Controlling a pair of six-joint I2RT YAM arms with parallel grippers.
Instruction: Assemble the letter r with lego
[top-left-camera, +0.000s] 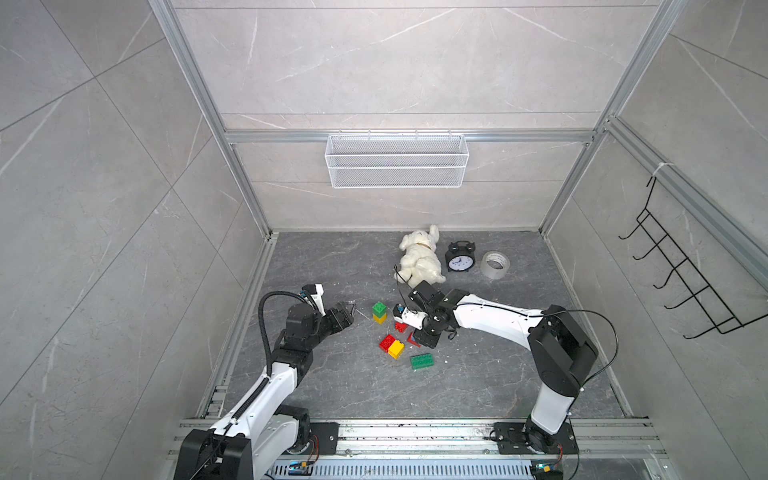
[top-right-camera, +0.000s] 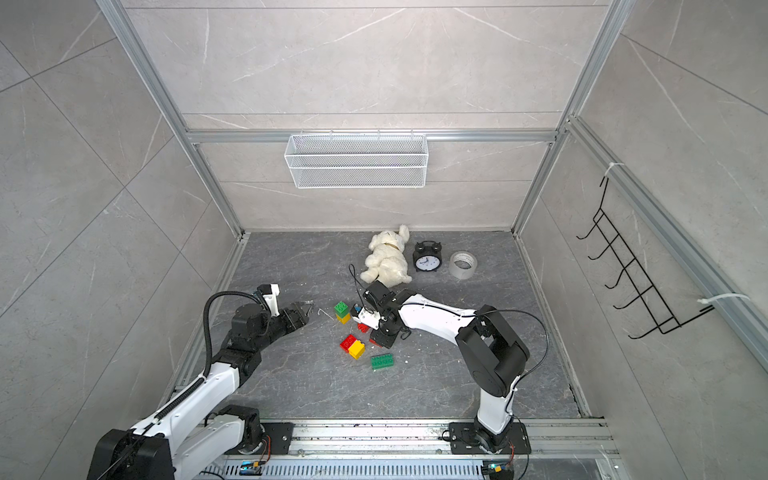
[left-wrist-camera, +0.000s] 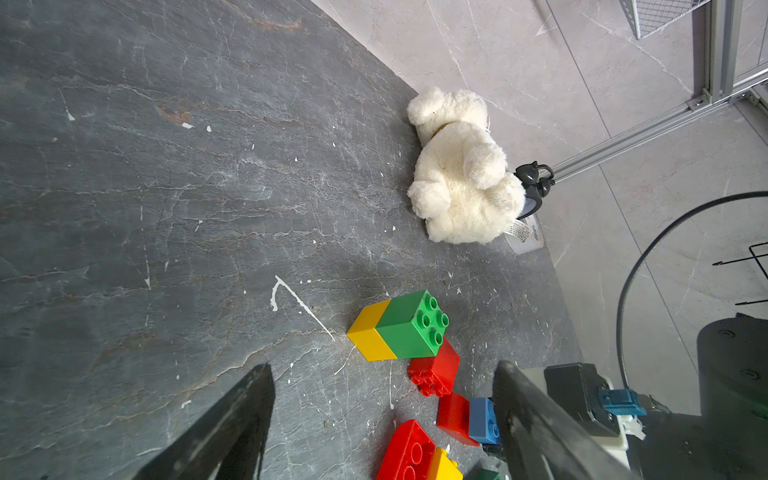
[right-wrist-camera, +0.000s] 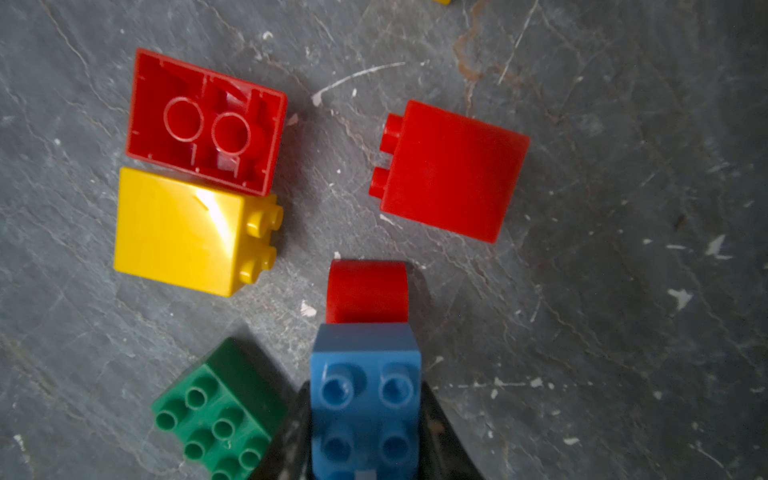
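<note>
In the right wrist view, my right gripper is shut on a blue brick (right-wrist-camera: 365, 344), low over a red piece (right-wrist-camera: 367, 288). Around it lie a red brick (right-wrist-camera: 452, 172), an upturned red brick (right-wrist-camera: 206, 120), a yellow brick (right-wrist-camera: 177, 228) and a green long brick (right-wrist-camera: 208, 396). My left gripper (top-left-camera: 345, 314) hangs left of the bricks, its fingers apart with nothing between them, as the left wrist view shows. A green brick (left-wrist-camera: 412, 324) sits joined to a yellow one (left-wrist-camera: 366, 332) near the middle.
A white plush toy (top-left-camera: 418, 256), a black clock (top-left-camera: 461, 256) and a tape roll (top-left-camera: 495, 264) stand at the back. A wire basket (top-left-camera: 397, 160) hangs on the back wall. The left rear and front of the floor are clear.
</note>
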